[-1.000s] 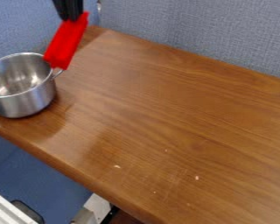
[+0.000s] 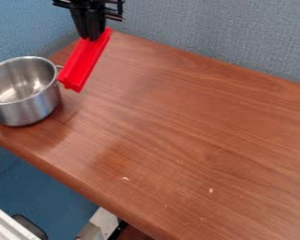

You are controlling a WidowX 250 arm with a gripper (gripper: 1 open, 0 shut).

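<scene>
A long red object (image 2: 82, 62) hangs tilted from my gripper (image 2: 93, 28) at the top left, its lower end reaching down beside the rim of a steel pot (image 2: 20, 101). The gripper is shut on the red object's upper end; the fingertips are dark and hard to make out. The pot stands empty, as far as I can see, at the left edge of the wooden table.
The wooden table (image 2: 190, 141) is clear to the right and in the middle. Grey-blue padded walls (image 2: 228, 33) bound it at the back and left. A white item (image 2: 7, 227) sits below the table's left edge.
Over the last second my gripper and the red object have moved right, away from over the pot's rim. The pot has stayed in place.
</scene>
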